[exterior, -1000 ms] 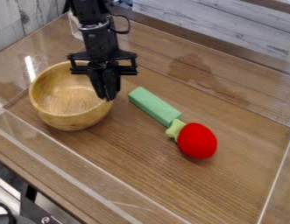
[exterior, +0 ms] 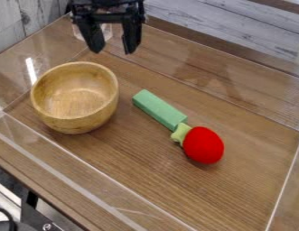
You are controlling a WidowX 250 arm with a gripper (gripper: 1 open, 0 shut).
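Note:
The black robot arm with its gripper (exterior: 106, 40) is at the top left of the camera view, raised above and behind a tan wooden bowl (exterior: 74, 113). The gripper looks open, with nothing visible between its fingers. To the right of the bowl lie a light green bar-shaped object (exterior: 159, 108) and a red rounded object (exterior: 202, 147) with a pale green piece at its upper-left end.
The wooden table (exterior: 236, 198) has clear room on the right and along the front. A pale object at the top left, behind the arm, is partly hidden. The table's edge shows at the lower left.
The arm and gripper have moved up and back, away from the bowl toward the top of the view. The bowl, green object and red object have not visibly moved.

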